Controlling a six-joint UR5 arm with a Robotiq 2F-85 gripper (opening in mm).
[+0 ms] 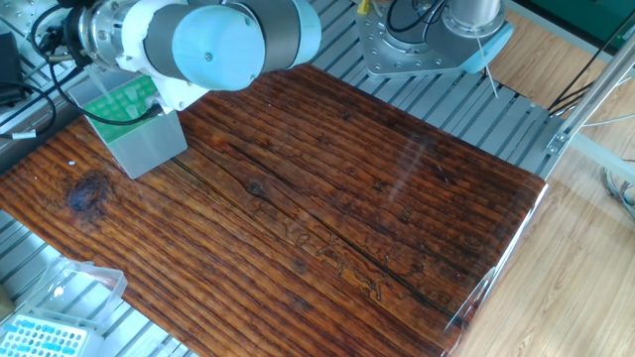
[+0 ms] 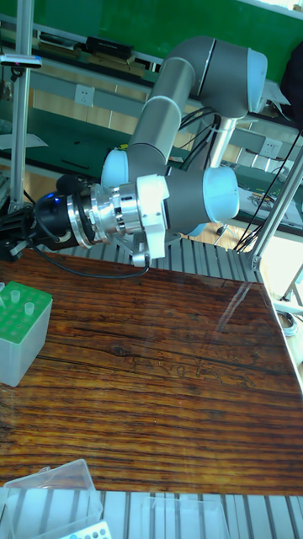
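Note:
A translucent box with a green perforated top (image 2: 23, 328) stands on the wooden board, at the left in exterior view 3. A few pale tips (image 2: 29, 308) stick up from its holes. My gripper (image 2: 13, 235) is the dark part at the left edge of that view, held sideways above and behind the box. Its fingertips cannot be made out, nor anything between them. In exterior view 2 the arm's wrist (image 1: 102, 34) covers part of the box's top, and the gripper is mostly hidden at the upper left.
The dark wooden board (image 1: 327, 218) is bare across its middle and right. A clear open lid (image 1: 84, 293) and a white rack with blue dots (image 1: 45, 337) lie beyond its lower left edge. A cable (image 2: 90, 271) hangs loosely under the wrist.

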